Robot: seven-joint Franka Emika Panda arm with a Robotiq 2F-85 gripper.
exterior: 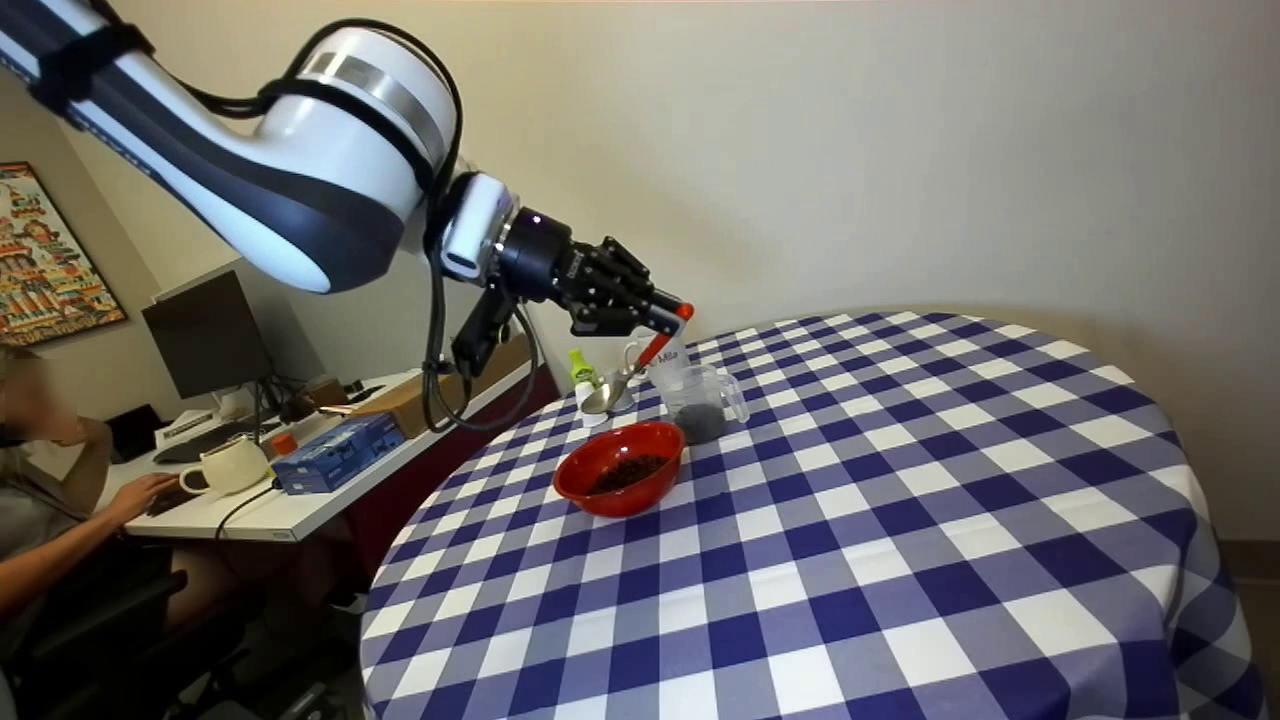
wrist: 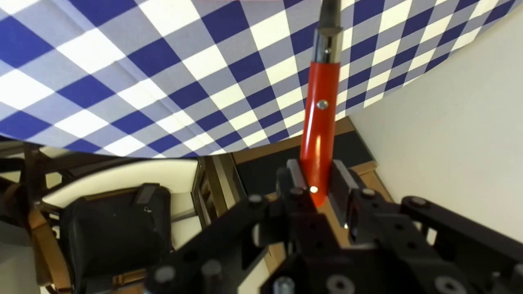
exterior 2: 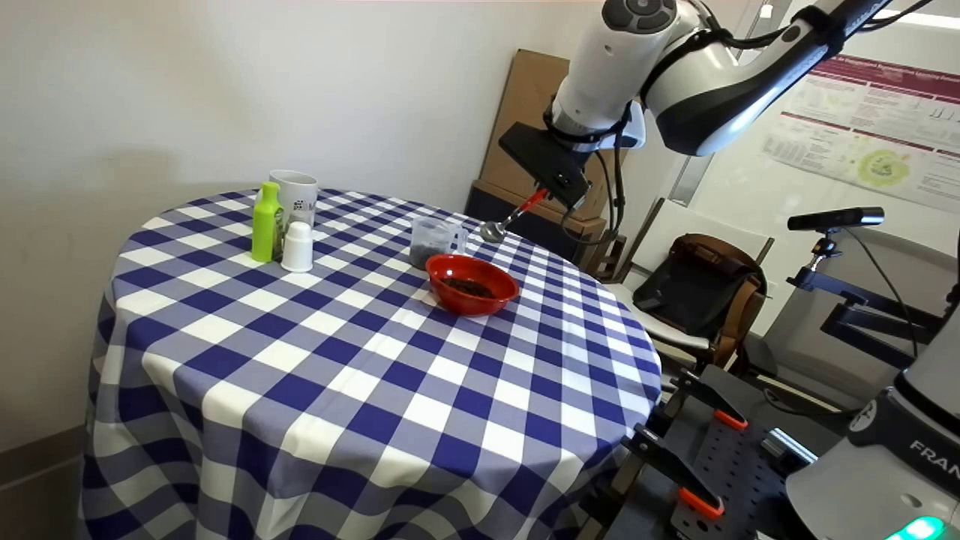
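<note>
My gripper is shut on the red handle of a metal scoop (wrist: 319, 117), whose head lies outside the wrist view. In exterior view 2 the scoop's silver bowl (exterior 2: 492, 232) hangs at the lower end of the handle, above the table. Below it stands a red bowl (exterior 2: 486, 304) with dark bits inside. Beside that bowl is a clear measuring cup (exterior 2: 434, 235) holding something dark. In exterior view 1 the gripper (exterior: 667, 314) is raised above the level of both containers. Whether the scoop carries anything cannot be told.
A green bottle (exterior 2: 266, 223), a small white bottle (exterior 2: 298, 247) and a white mug (exterior 2: 297, 192) stand grouped on the checked tablecloth (exterior 2: 378, 396). Much of the table's near side is bare. A person sits at a desk (exterior: 294, 516) to the left in exterior view 1.
</note>
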